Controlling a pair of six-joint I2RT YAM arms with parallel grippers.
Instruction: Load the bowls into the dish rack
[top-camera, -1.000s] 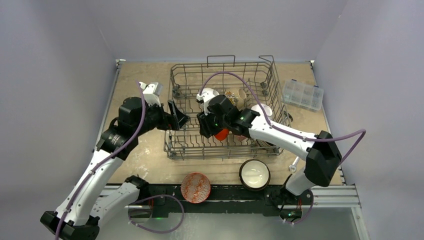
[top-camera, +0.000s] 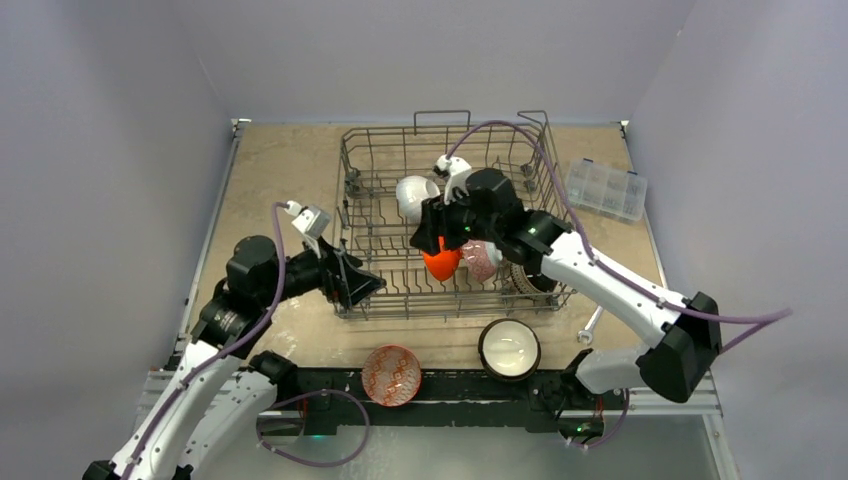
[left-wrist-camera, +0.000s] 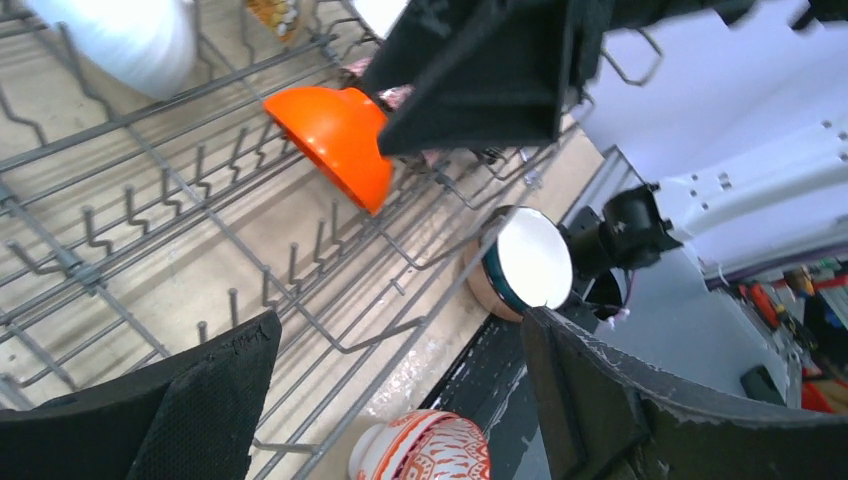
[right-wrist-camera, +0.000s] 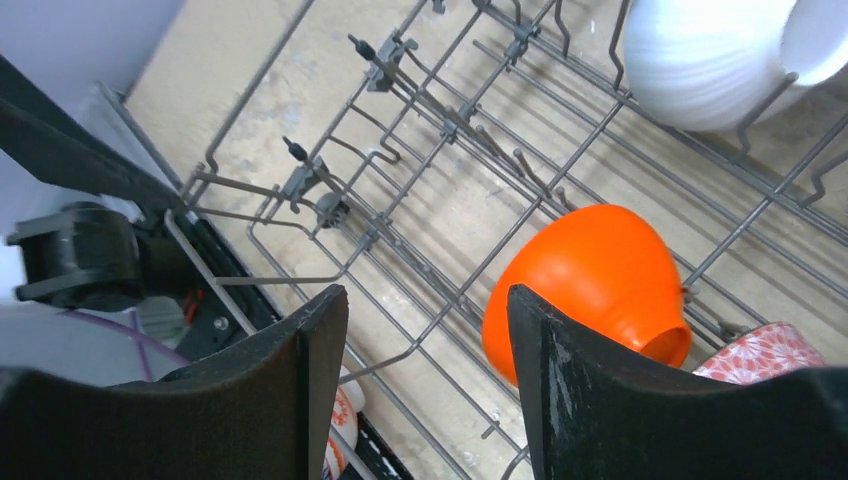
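A red-patterned bowl (top-camera: 391, 375) and a dark-rimmed white bowl (top-camera: 509, 349) stand in front of the wire dish rack (top-camera: 385, 313). In the rack are a white cup (top-camera: 412, 197), an orange cup (right-wrist-camera: 580, 280) and a pink-patterned piece (right-wrist-camera: 760, 355). My left gripper (top-camera: 365, 285) stands open over the rack's front left, nothing between its fingers, the red bowl below it in the left wrist view. My right gripper (top-camera: 433, 240) is over the rack's middle, fingers apart and empty, just above the orange cup.
A clear compartment box (top-camera: 606, 190) lies right of the rack, with a wrench (top-camera: 589, 325) below it. Bare counter shows left of the rack. Walls enclose the back and both sides.
My left gripper has moved down toward the front, over the rack's edge. My right gripper and arm have moved to the right and slightly back, uncovering more of the orange cup.
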